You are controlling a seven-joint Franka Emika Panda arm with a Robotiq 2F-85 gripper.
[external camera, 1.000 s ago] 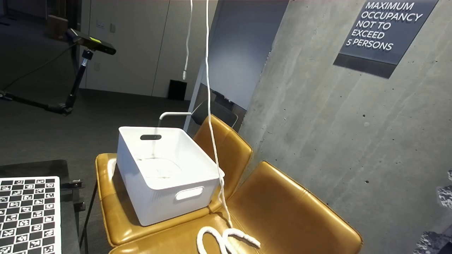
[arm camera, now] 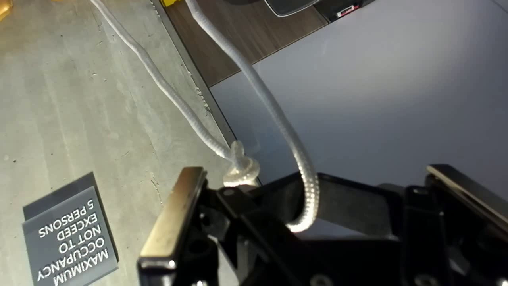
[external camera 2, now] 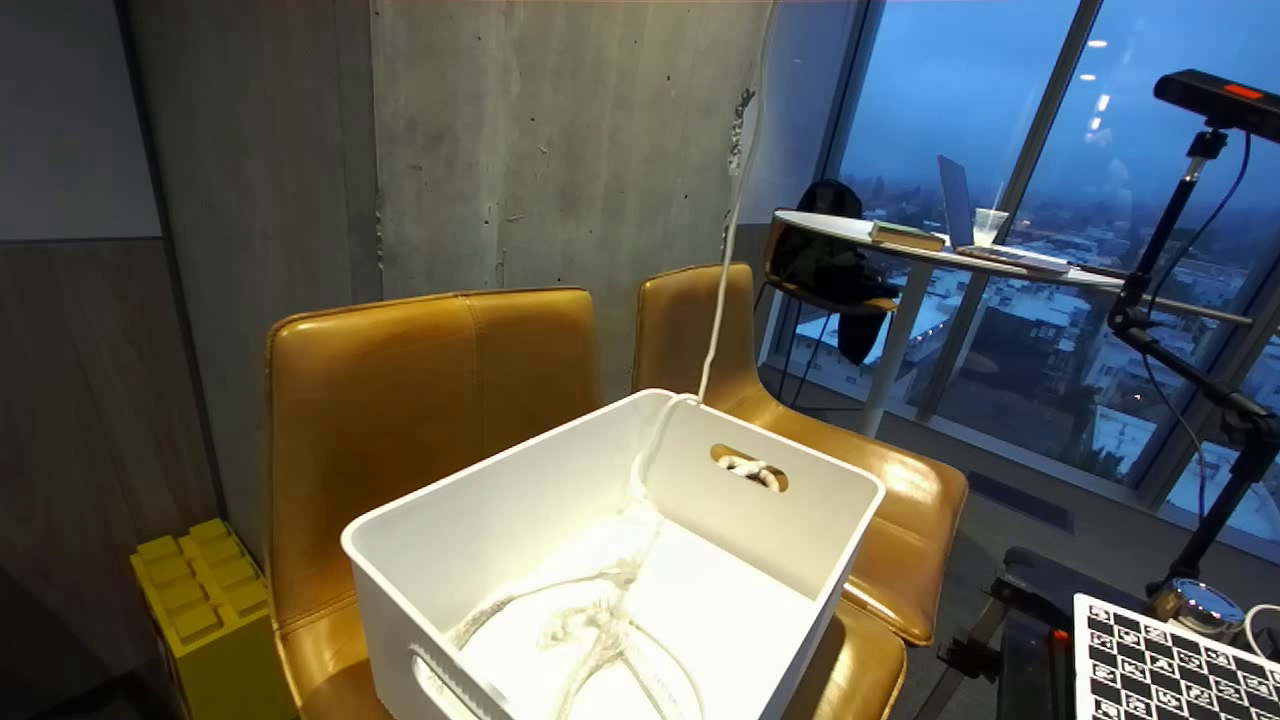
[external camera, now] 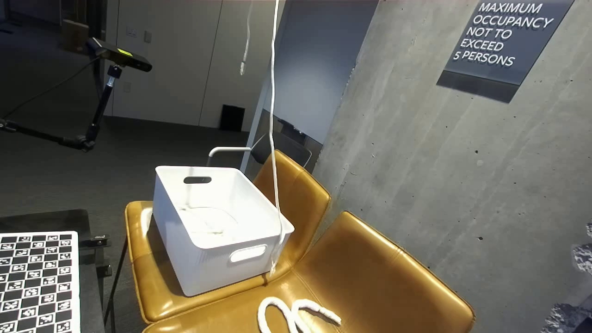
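My gripper shows only in the wrist view, high above the scene, shut with a white rope (arm camera: 281, 119) running in between its dark parts; the exact pinch is partly hidden. A second strand with a knot (arm camera: 241, 171) passes behind one finger. In exterior view 1 the long strand (external camera: 273, 111) hangs down to the near rim of a white box, while a short loose end (external camera: 243, 66) dangles to its left. The white box (external camera 2: 462, 492) stands on a tan chair. Some thin pale rope (external camera 2: 612, 612) lies on its floor.
On the seat in front of the box rests another looped piece of white rope (external camera: 297, 316). A concrete wall (external camera: 444, 183) rises behind the chairs (external camera: 377, 272). At the left is a patterned board (external camera: 41, 283) below a camera on a stand (external camera: 119, 54).
Both hanging strands have risen. The long one's lower end has lifted off the front seat and moved left to the box's side; the short end hangs higher.
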